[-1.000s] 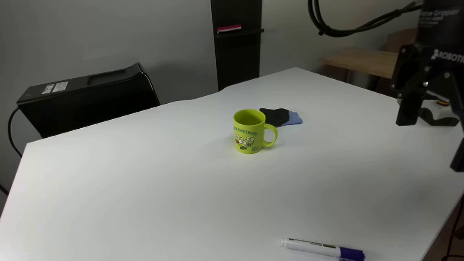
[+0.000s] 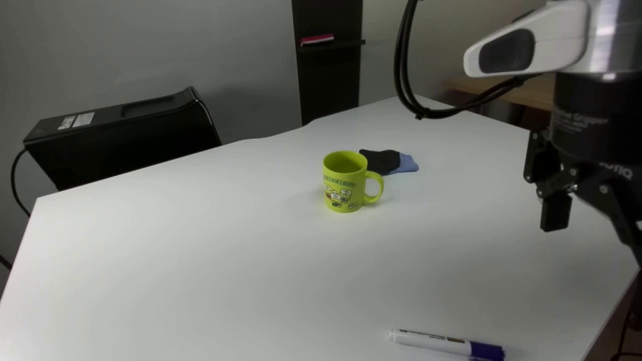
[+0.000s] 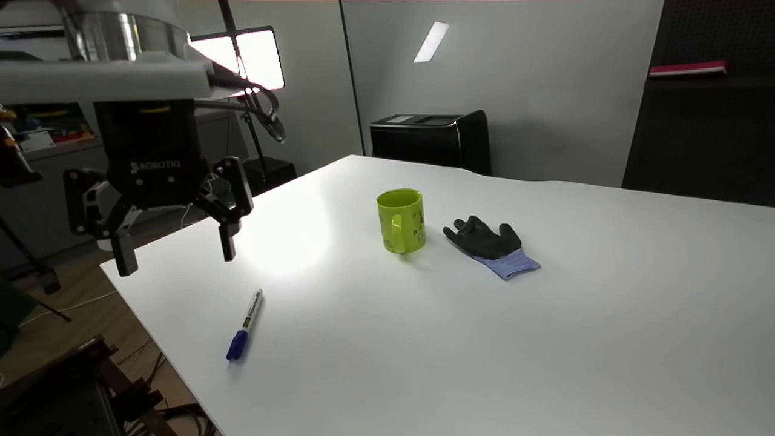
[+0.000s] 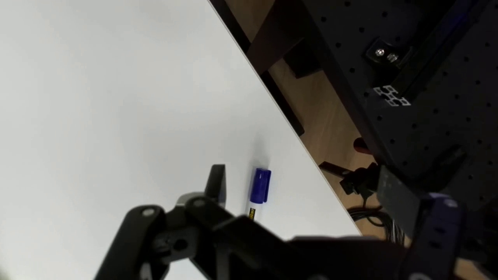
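Note:
My gripper (image 3: 177,255) hangs above the table's edge with its fingers spread wide and nothing between them. A white marker with a dark blue cap (image 3: 247,323) lies flat on the table, below the gripper and apart from it. In the wrist view the marker's blue cap (image 4: 261,186) shows between the fingers, while the gripper body covers most of the barrel. Farther in stands an upright green mug (image 2: 344,183) with cartoon figures, its handle on the right in exterior view 1. Behind the mug lies a black and blue glove (image 3: 488,243).
The white table (image 2: 180,258) is bare over its left and middle. A black boxy device (image 2: 126,132) stands along the far side. The marker's cap is close to the table's edge, beyond which are the floor and a dark perforated plate (image 4: 420,116).
The gripper has come down and slightly leftward in exterior view 1, with its fingers still apart. Marker, mug and glove have stayed where they were.

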